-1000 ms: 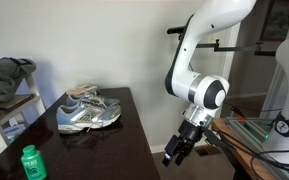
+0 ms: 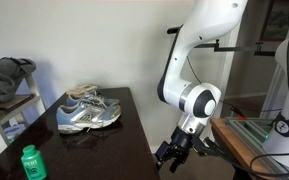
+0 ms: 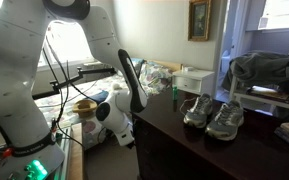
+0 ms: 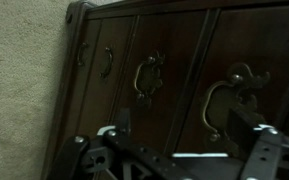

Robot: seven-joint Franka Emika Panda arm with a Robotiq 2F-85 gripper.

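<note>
A dark wooden chest of drawers [image 4: 169, 60] fills most of the wrist view, with ornate metal pulls on its front. The largest pull [image 4: 219, 108] lies to the right, a second pull [image 4: 146, 78] near the middle, and a smaller pull [image 4: 106, 63] farther left. My gripper is open in front of the drawer front, its fingers apart at the lower edge. From exterior view 1, the gripper [image 2: 170, 158] hangs low beside the chest's dark top [image 2: 89, 150]. Contact with a pull does not show, and the drawer fronts are hidden in that view.
Grey running shoes [image 2: 86, 112] and a green bottle [image 2: 33, 163] stand on the chest. A wooden table [image 2: 239, 145] with cables lies at the right by the arm's base. Bare carpet [image 4: 24, 80] borders the chest.
The gripper has moved left toward the chest and turned a little, with the forearm tilting along. The shoes and the bottle have stayed in place.
</note>
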